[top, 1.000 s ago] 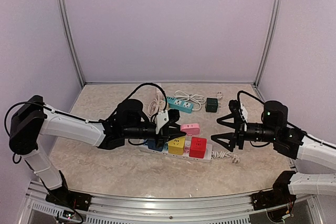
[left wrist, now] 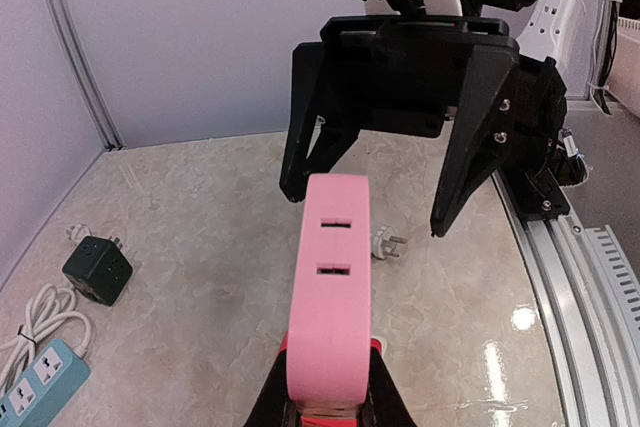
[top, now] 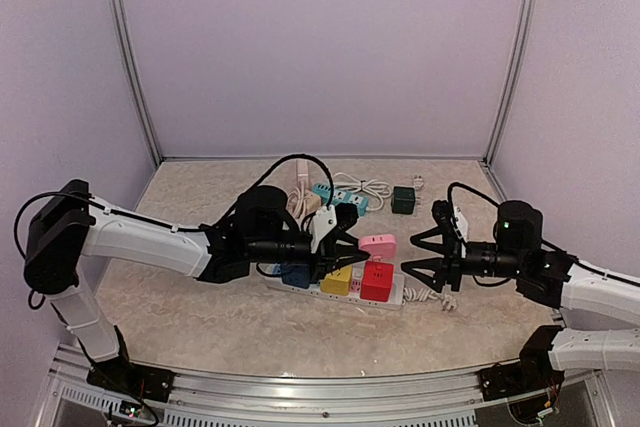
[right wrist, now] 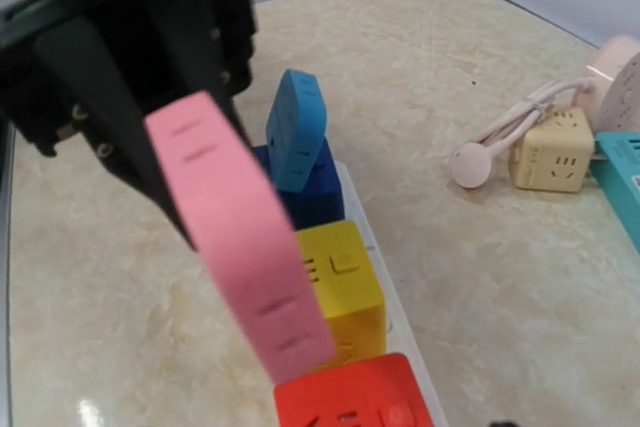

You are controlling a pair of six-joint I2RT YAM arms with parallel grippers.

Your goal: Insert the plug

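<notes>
The slim pink plug [top: 378, 245] is up above the white power strip [top: 388, 299], at the height of the gap between the two grippers. My left gripper [top: 362, 249] is shut on its near end; in the left wrist view the pink plug [left wrist: 331, 287] stands out from between the dark fingers. Slots show along its narrow side. In the right wrist view the pink plug [right wrist: 240, 232] slants across in front of the yellow cube. My right gripper [top: 406, 252] faces it from the right, open and empty, its fingers apart from the pink plug.
On the strip sit a red cube [top: 377, 282], a yellow cube [top: 336, 280] and a dark blue one [right wrist: 316, 187] bearing a light blue plug [right wrist: 297, 127]. Behind lie a teal strip [top: 345, 199] and a dark green adapter [top: 403, 200]. The front of the table is clear.
The pink plug and my left gripper have shifted a little to the right. My right gripper has come slightly left, closer to the plug. It stays open.
</notes>
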